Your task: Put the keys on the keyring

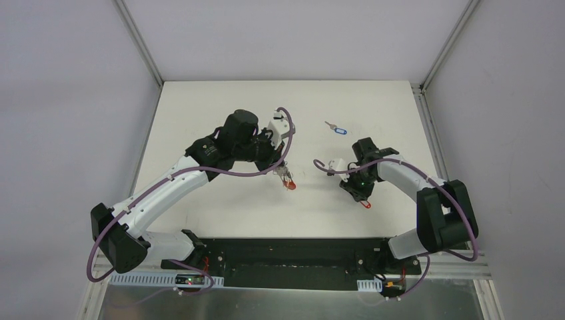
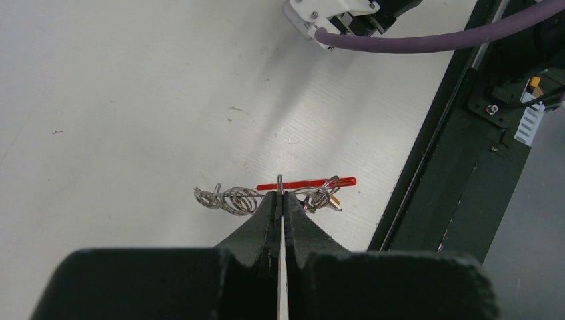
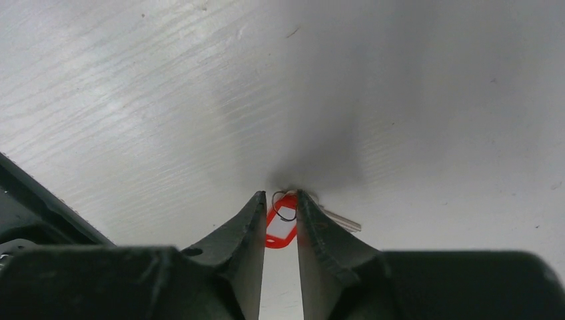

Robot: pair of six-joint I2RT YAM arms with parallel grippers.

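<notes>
In the left wrist view a tangle of wire rings point(image 2: 236, 200) with a red tag point(image 2: 306, 181) hangs at the tips of my left gripper, shut with a thin wire loop at its fingertips. My right gripper is low over a key point(image 3: 338, 220) with a red tag point(image 3: 280, 228) and small ring, its fingertips around the tag and ring, part open. A key with a blue tag point(image 1: 340, 131) lies at the back right of the board.
The white board point(image 1: 200, 107) is clear at the back and left. A dark rail point(image 1: 293, 253) runs along its front edge.
</notes>
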